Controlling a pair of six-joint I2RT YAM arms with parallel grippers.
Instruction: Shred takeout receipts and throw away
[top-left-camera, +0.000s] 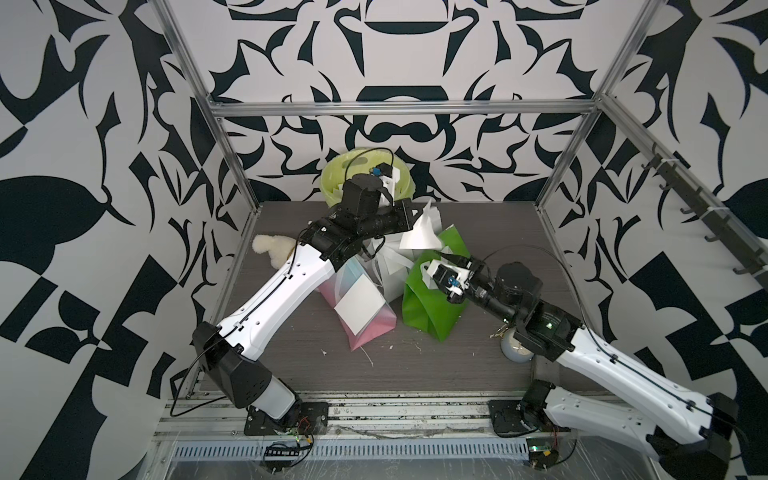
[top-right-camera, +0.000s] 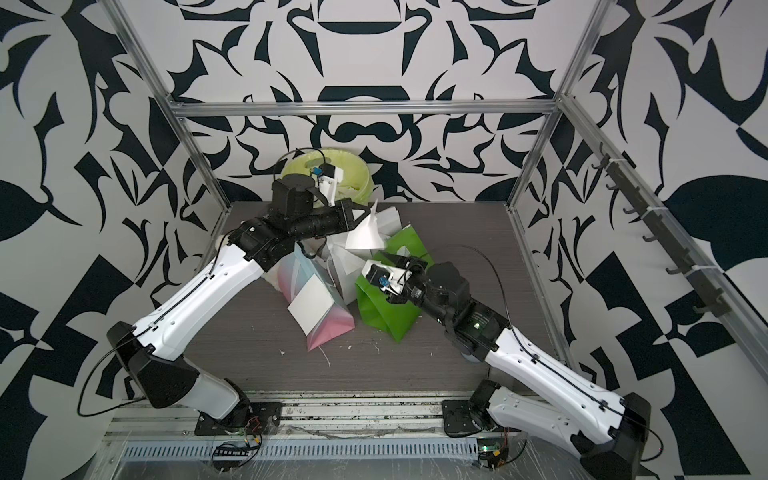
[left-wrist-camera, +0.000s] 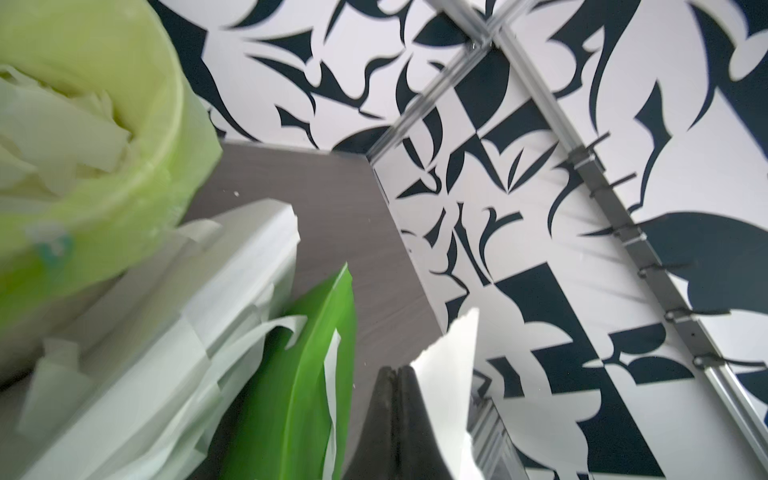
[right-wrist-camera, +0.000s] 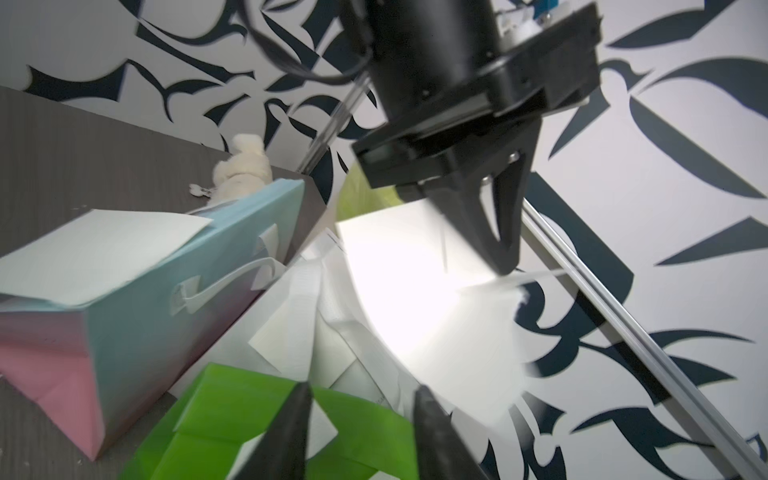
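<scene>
My left gripper (top-left-camera: 411, 214) is shut on a white sheet of paper (top-left-camera: 420, 229) held high over the bags, as the right wrist view shows beside its fingers. My right gripper is below and right of that paper, part open, its blurred fingertips apart with no paper seen between them. White paper bags (left-wrist-camera: 192, 328) lie between a pink-and-blue bag (right-wrist-camera: 184, 304) and a green bag (top-left-camera: 432, 304). The yellow-green bin (left-wrist-camera: 160, 208) at the back holds white paper scraps (left-wrist-camera: 56, 136), seen in the left wrist view.
A cream plush toy (top-left-camera: 272, 249) lies at the left. A round grey object (top-left-camera: 516, 348) sits at the front right, partly behind my right arm. Small scraps dot the front of the table (top-left-camera: 304, 360); its back right is clear.
</scene>
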